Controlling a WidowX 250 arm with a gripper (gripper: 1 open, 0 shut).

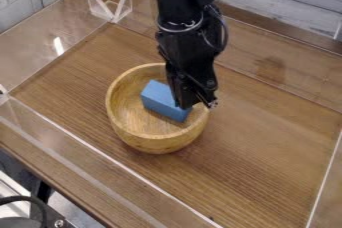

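Note:
The black gripper (pixel 201 90) hangs from the top centre, its tip over the right side of a tan wooden bowl (pixel 134 132). In the bowl lies a blue block (pixel 163 103), just left of and below the gripper's tip. Whether the fingers are open or shut is hard to make out at this size.
The bowl stands on a wooden table (pixel 254 162) with plenty of bare surface to the right and left. Clear rims edge the table, and a clear bracket (pixel 110 2) is at the back left. A black cable runs at the lower left.

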